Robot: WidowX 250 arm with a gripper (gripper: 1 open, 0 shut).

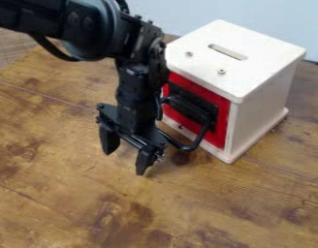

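Note:
A black robot arm reaches down from the upper left to my gripper (127, 153), which hangs low over the wooden floor or tabletop with its two fingers apart and nothing between them. Just right of it stands a white wooden box (262, 89) with a slot and screws on top. Its red front (221, 136) carries a black panel with a black bar or handle (192, 144) that reaches out toward the gripper. Part of the front is hidden behind the arm.
The wooden surface (84, 203) is clear in front and to the left. A pale wall is behind the box, and a woven light patch shows at the top left edge.

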